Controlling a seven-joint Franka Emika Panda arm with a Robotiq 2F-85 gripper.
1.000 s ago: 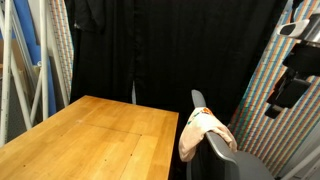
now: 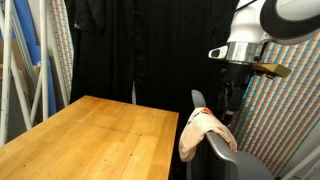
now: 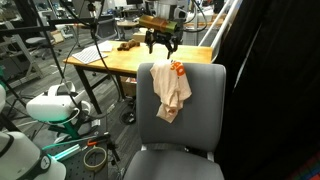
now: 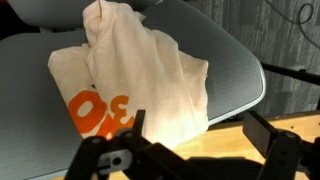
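A pale pink cloth [image 2: 203,131] with red-orange markings hangs over the top of a grey chair's backrest [image 2: 240,160]. From the front in exterior view 2, the same cloth [image 3: 171,88] drapes down the backrest. My gripper [image 2: 229,114] is above and behind the cloth, pointing down, apart from it. In the wrist view the cloth [image 4: 140,75] lies below the fingers, crumpled, with orange figures near its lower left. The fingers [image 4: 262,133] stand wide apart at the bottom of that view, with nothing gripped between them.
A bare wooden table [image 2: 95,135] stands beside the chair, its top clear in exterior view 1. Black curtains [image 2: 150,50] hang behind. The chair's seat [image 3: 170,163] is empty in exterior view 2.
The arm has come in from the right and lower, toward the chair back and the cloth. Cloth and chair have stayed put.
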